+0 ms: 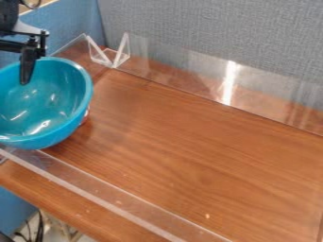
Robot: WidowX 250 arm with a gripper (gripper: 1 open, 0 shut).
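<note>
A glossy teal bowl (44, 109) sits at the left end of the wooden table, with a small pale object partly hidden behind its right side. My gripper (28, 71) is at the top left, its dark fingers pointing down over the back part of the bowl; it is open, and I see nothing held in it. Much of the arm is out of frame.
The wooden table (209, 151) is bare across the middle and right. Clear plastic walls run along its back and front edges, with a clear bracket (110, 57) at the back left corner. A grey padded panel (221, 38) stands behind.
</note>
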